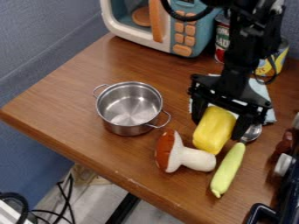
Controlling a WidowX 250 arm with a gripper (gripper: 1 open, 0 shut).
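My black gripper is lowered over a boxy yellow toy bell pepper, its fingers at either side of the pepper's upper end. A toy mushroom with a red-brown cap lies just left of the pepper, and a pale green corn or zucchini lies below it to the right. A steel pot stands to the left.
A toy microwave is at the back, cans behind my arm. A spoon and a cloth lie at the right. Dark objects line the right edge. The table's left part is otherwise clear.
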